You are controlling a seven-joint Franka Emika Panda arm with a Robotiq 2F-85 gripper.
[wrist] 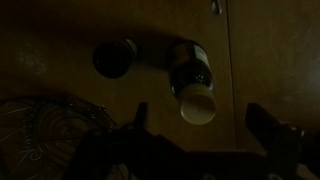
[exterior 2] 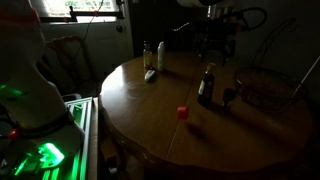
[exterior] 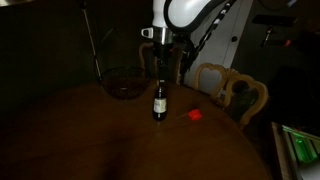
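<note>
A dark bottle with a pale label (exterior: 160, 105) stands upright on the wooden table, and in the wrist view its tan top (wrist: 197, 103) faces the camera. Above it hangs my gripper, its fingers spread apart with nothing visible between them. A small red object (exterior: 195, 115) appears to lie on the table to the bottle's right. From the second exterior side, the same red object (exterior 2: 182, 113) shows nearer the camera than the bottle (exterior 2: 206, 86). The wrist view does not include it.
A wire basket (exterior: 124, 82) sits behind and left of the bottle. Beside the bottle is a small dark glass or cup (exterior 2: 229, 97). Other bottles (exterior 2: 162, 54) stand at the table's far side. Chairs (exterior: 245, 95) line the edge. The light is dim.
</note>
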